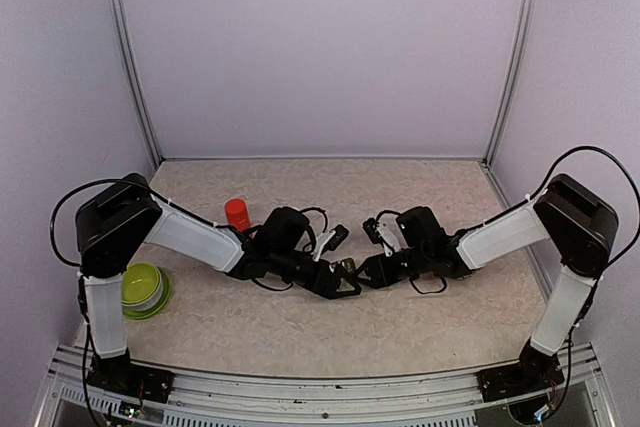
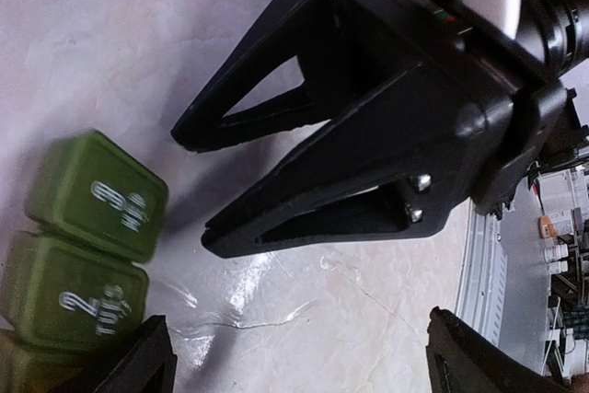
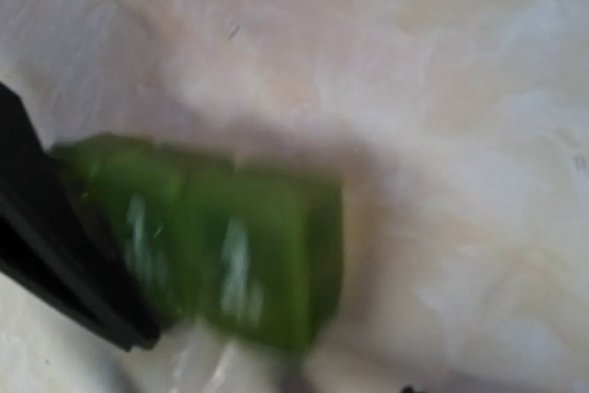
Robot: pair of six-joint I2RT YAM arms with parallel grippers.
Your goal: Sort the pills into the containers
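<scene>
A green pill organizer with pale letters on its lids (image 2: 110, 192) shows at the left edge of the left wrist view. In the top view only a sliver of this organizer (image 1: 348, 264) shows between the two grippers. My left gripper (image 1: 346, 288) is open; its fingers (image 2: 127, 365) frame the bottom corners of its own view, one overlapping the organizer's near part. Close to the organizer's end, my right gripper has its fingertips parted with nothing between them. The organizer (image 3: 248, 255) is blurred in the right wrist view, beside a black finger (image 3: 64, 236). No loose pills are visible.
A red cup (image 1: 237, 214) stands behind the left forearm. Stacked green and white bowls (image 1: 141, 285) sit at the table's left. The front and back of the table (image 1: 330, 342) are clear; the two grippers are very close together at the centre.
</scene>
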